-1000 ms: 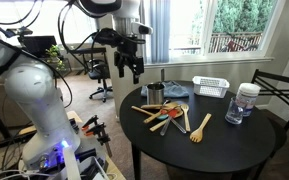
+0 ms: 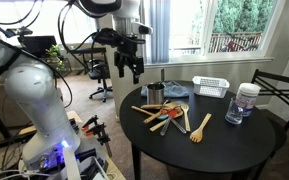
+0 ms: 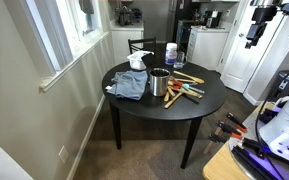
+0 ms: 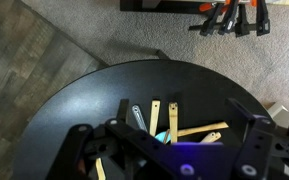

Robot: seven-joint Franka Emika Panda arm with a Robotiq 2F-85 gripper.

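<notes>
My gripper (image 2: 129, 75) hangs above the near-left side of the round black table, well clear of everything on it. In the wrist view its two fingers stand wide apart, with nothing held. Several utensils lie loosely on the table, among them a wooden fork (image 2: 201, 129) set apart on the right and wooden-handled tools (image 4: 173, 120) in the wrist view. Behind them stands a metal pot (image 3: 160, 80). A crumpled grey-blue cloth (image 3: 131, 85) rests beside the pot.
A white basket (image 2: 211, 87) stands at the table's far edge. The tub with a white lid (image 2: 243, 104) is on the right. A dark chair (image 2: 279, 92) is beyond it. Bare tabletop lies around the fork.
</notes>
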